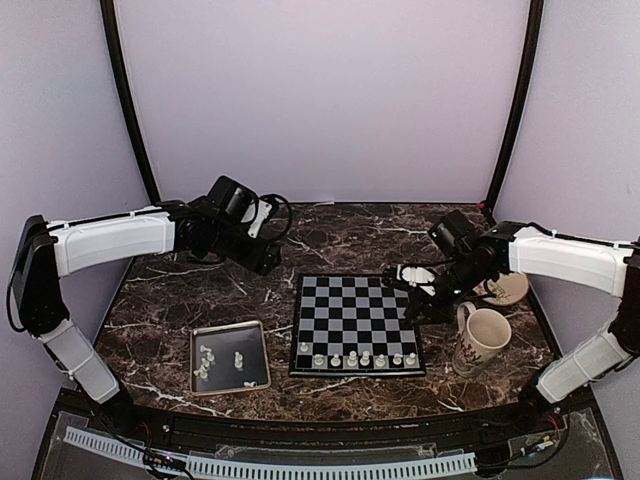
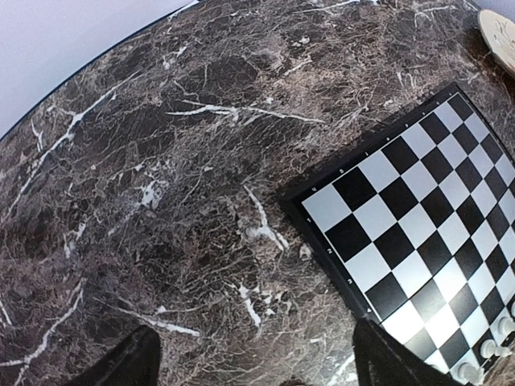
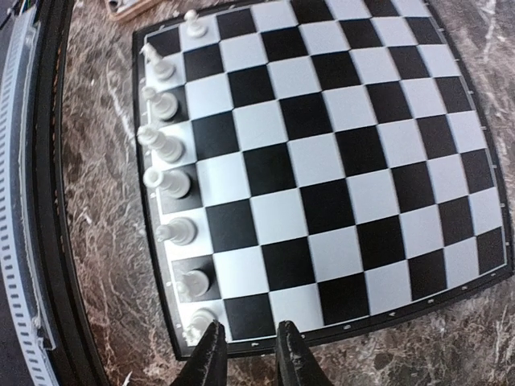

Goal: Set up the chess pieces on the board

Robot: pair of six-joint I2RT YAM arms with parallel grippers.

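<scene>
The chessboard (image 1: 355, 315) has a row of white pieces along its near edge, among them a piece (image 3: 165, 145) in the right wrist view. A tray (image 1: 255, 335) at front left holds several loose white pieces (image 1: 238, 358). My left gripper hangs above the table left of the board, its blurred fingers apart with nothing between them. My right gripper is over the board's right side, fingers parted and empty, beside the corner piece (image 3: 199, 322).
A large mug (image 1: 482, 340) stands right of the board, with a light round plate (image 1: 510, 288) behind it. The marble table (image 1: 340, 230) is clear behind the board and at the back left.
</scene>
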